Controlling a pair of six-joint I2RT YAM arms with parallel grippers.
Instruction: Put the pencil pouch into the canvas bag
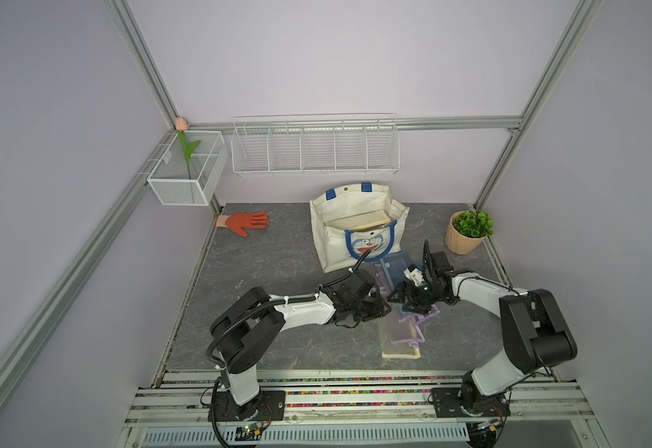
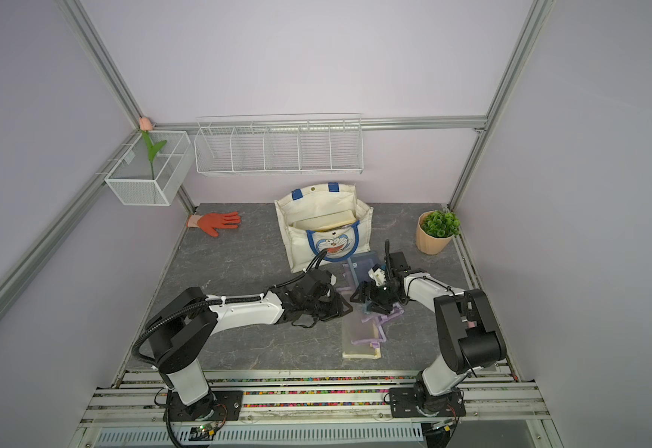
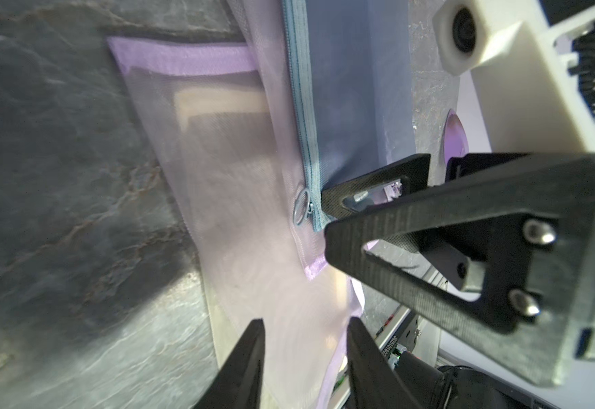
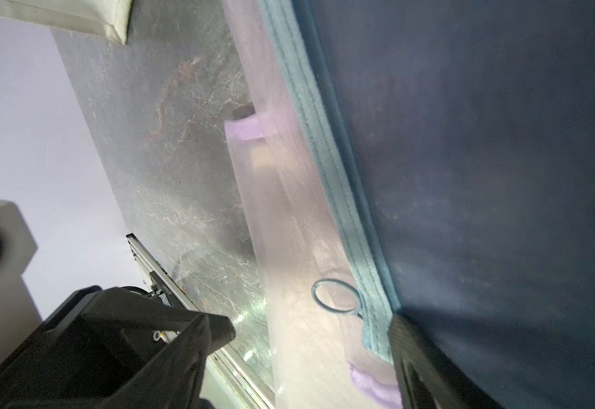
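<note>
Mesh pouches, one dark blue with a teal zipper point(image 4: 331, 177), others pale lilac point(image 3: 229, 191), lie stacked on the table before the white canvas bag point(image 1: 335, 246), which stands open at the back. It is unclear which is the pencil pouch. My left gripper hangs over the lilac pouch, fingers apart, nothing clearly between them. My right gripper is open over the stack, beside the blue pouch's zipper end and pull ring.
An orange glove point(image 1: 245, 222) lies at the back left and a potted plant point(image 1: 464, 237) stands at the back right. Wire baskets point(image 1: 314, 145) hang on the walls. The table's left side is clear except for the orange glove at the back.
</note>
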